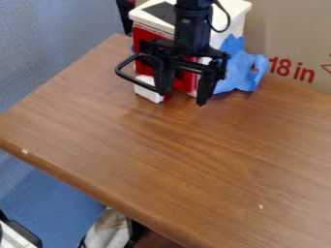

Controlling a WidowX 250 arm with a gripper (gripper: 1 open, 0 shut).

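Note:
My black gripper [183,85] hangs at the back of the wooden table, in front of a red and white container [151,35] with a white top. A white piece [146,94] shows low at its left front. A blue cloth or glove [246,70] lies to the right of the container. The gripper's fingers point down; whether anything is between them is hard to tell.
The front and middle of the wooden table [155,174] are clear. A cardboard box [295,44] stands behind at the right. The table's left edge borders a blue-grey surface, with some items below at the lower left.

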